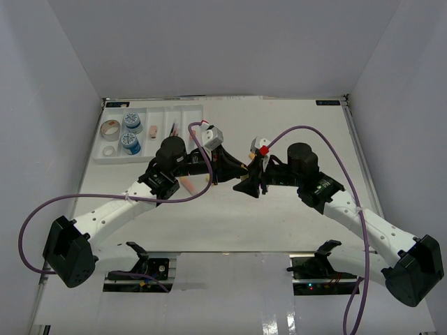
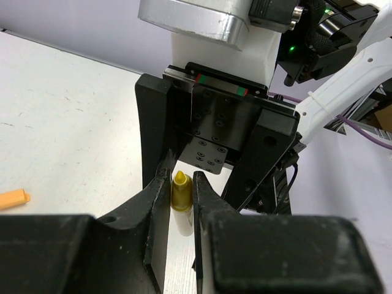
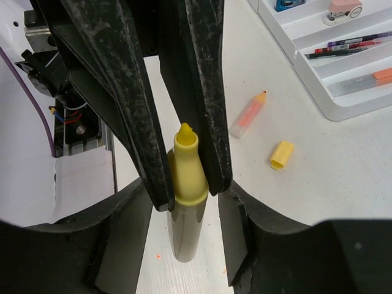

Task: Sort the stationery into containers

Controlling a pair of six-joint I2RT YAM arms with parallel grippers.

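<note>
A capless marker with a yellow tip (image 2: 182,191) and a pale barrel (image 3: 185,229) is held above the table, tip up, by my left gripper (image 1: 242,169), which is shut on it. In the right wrist view the left fingers (image 3: 211,141) come down from the top on both sides of the yellow neck. My right gripper (image 1: 249,187) faces it closely, part open; its fingers (image 3: 136,202) stand either side of the marker with gaps showing. A loose yellow cap (image 3: 282,154) lies on the table below.
A pink-orange highlighter (image 3: 248,116) lies near the cap, and an orange one (image 2: 12,199) on the table. The white divided tray (image 1: 155,150) at back left holds tape, jars, a stapler and pens. Right of the arms the table is clear.
</note>
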